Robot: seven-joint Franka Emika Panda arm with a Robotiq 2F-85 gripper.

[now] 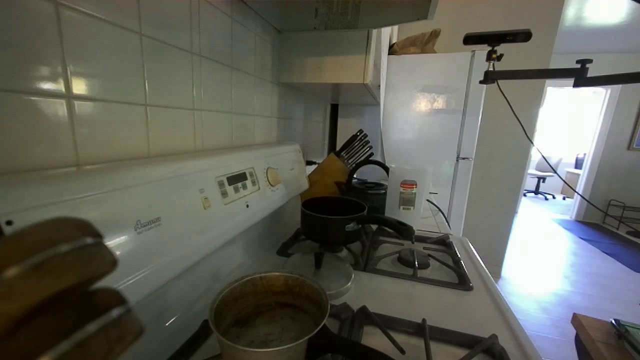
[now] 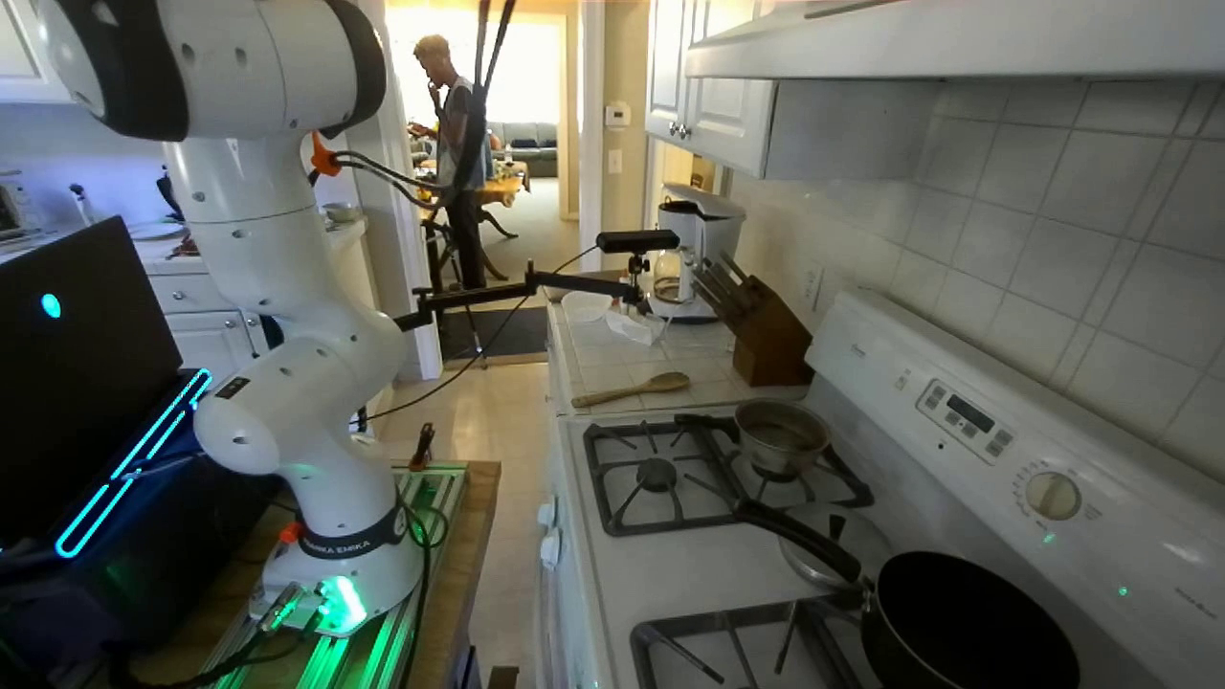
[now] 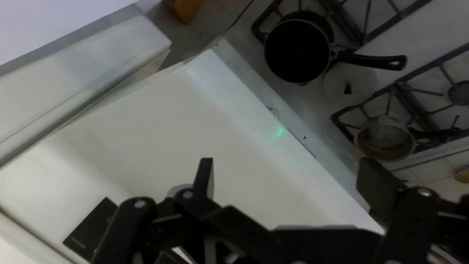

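My gripper is open in the wrist view, its two dark fingers wide apart with nothing between them. It hangs high, above the white range hood point(image 3: 189, 145), away from the pots. A black pot point(image 3: 296, 48) sits on a burner, its handle pointing across the stove. Beside it a glass lid point(image 3: 351, 83) with a dark knob lies flat on the stovetop, between the two pots. The other pot point(image 1: 270, 318) is metal, stained brown inside, and stands on another burner. Neither exterior view shows the gripper; the white arm point(image 2: 310, 287) appears in exterior view 2.
The stove's back panel point(image 2: 1011, 425) and the hood point(image 2: 965, 46) bound the burners. A knife block point(image 2: 769, 333) and a wooden spoon point(image 2: 632, 390) are on the counter. A camera arm point(image 2: 517, 287) reaches out at the left. The front burners are bare.
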